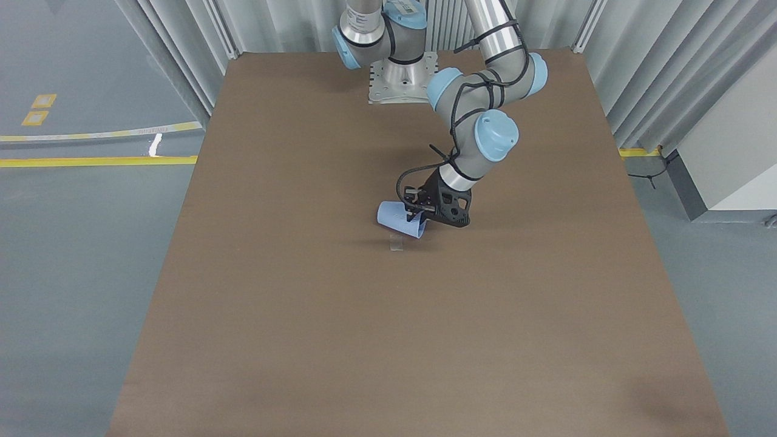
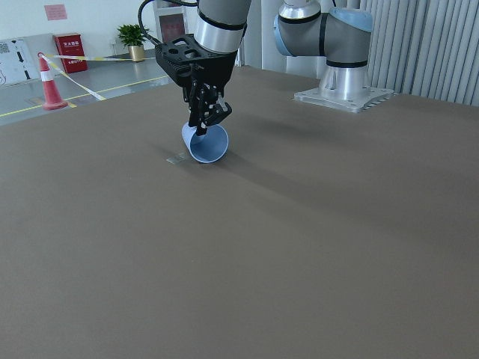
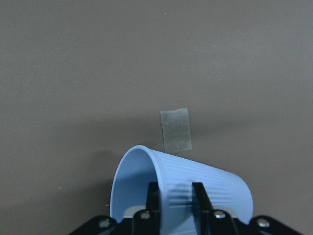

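Observation:
A light blue ribbed cup (image 1: pixel 394 217) lies on its side on the table, its mouth toward the right in the left view (image 2: pixel 218 155). My gripper is at the cup’s rim: in the wrist view one finger is inside the mouth, the other outside against the ribbed wall (image 3: pixel 220 186). Whether the fingers grip the wall is unclear. A small clear tape patch (image 3: pixel 175 130) is stuck on the table just beside the cup.
The brown tabletop (image 1: pixel 306 313) is otherwise clear around the cup and across the front. The base of my own arm (image 1: pixel 400 87) stands at the back edge. Floor surrounds the table’s sides.

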